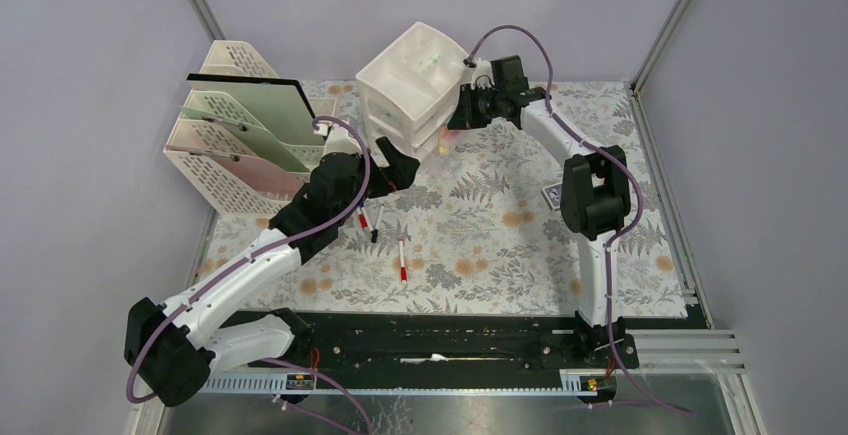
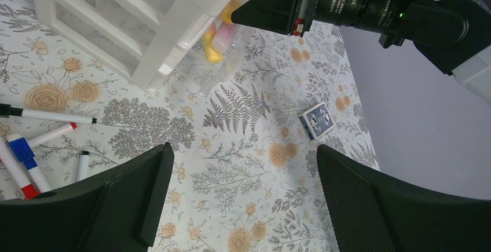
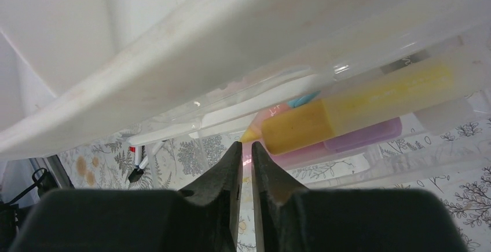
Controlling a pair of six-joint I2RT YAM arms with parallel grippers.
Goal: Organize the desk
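Observation:
A white drawer unit stands at the back centre, a clear lower drawer pulled out, holding yellow, pink and purple stationery. My right gripper is shut at that drawer, its fingertips beside the orange-capped yellow item; what is between them is hard to see. My left gripper stands open over the desk, left of and below the unit, nothing between its fingers. Several markers lie on the desk below it. A small card deck lies on the right side.
A cream file rack with boards fills the back left. The patterned desk top is mostly clear at the front centre and right.

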